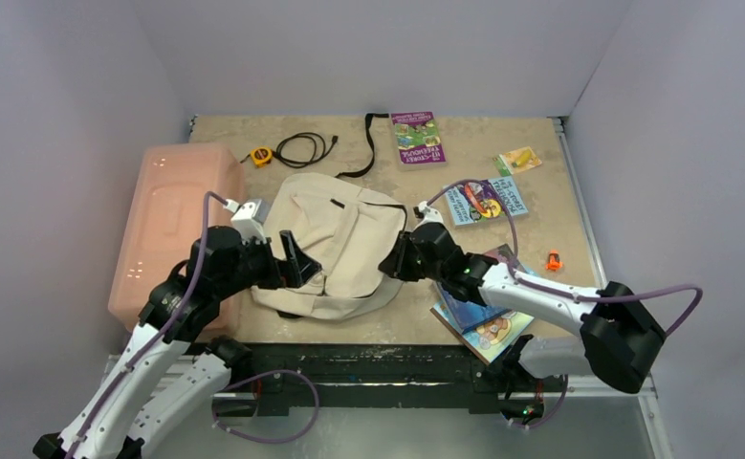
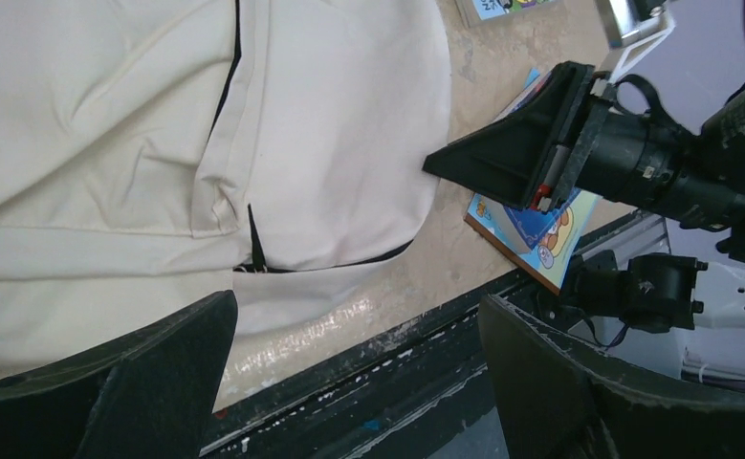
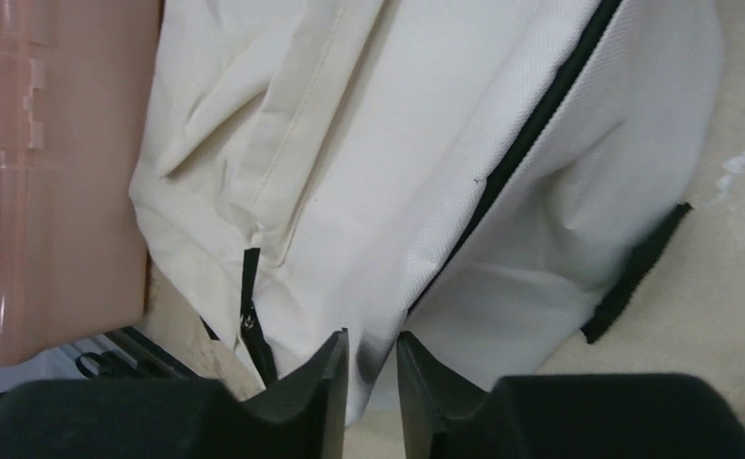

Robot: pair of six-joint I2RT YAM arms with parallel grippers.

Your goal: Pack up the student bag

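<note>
A cream bag (image 1: 335,244) with black zipper trim (image 3: 502,172) lies flat in mid-table. My left gripper (image 1: 303,268) hangs over its lower left part, fingers wide apart and empty. My right gripper is at the bag's right edge, its fingers part open on either side of the white fabric ridge along the zipper; whether they grip it cannot be told. A stack of books (image 1: 473,311) lies right of the bag, partly under the right arm.
A pink box (image 1: 158,229) fills the left side. At the back lie a tape measure (image 1: 261,156), black cable (image 1: 301,139) and purple book (image 1: 416,139). A comic book (image 1: 483,201), yellow packet (image 1: 519,160) and orange item (image 1: 554,261) lie right.
</note>
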